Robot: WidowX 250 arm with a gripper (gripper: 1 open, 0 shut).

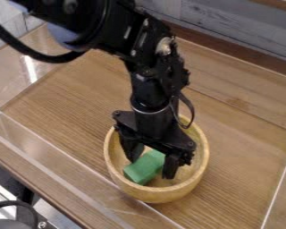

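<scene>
My black gripper (152, 154) is lowered into a round pale wooden bowl (170, 190), its open fingers either side of a green block (143, 168) lying in the bowl. The gripper body hides part of the block and the back of the bowl.
The wooden tabletop (235, 170) is clear to the right and at the back left. Its left edge runs past the bowl, with dark cables at the lower left. A ledge runs along the back right.
</scene>
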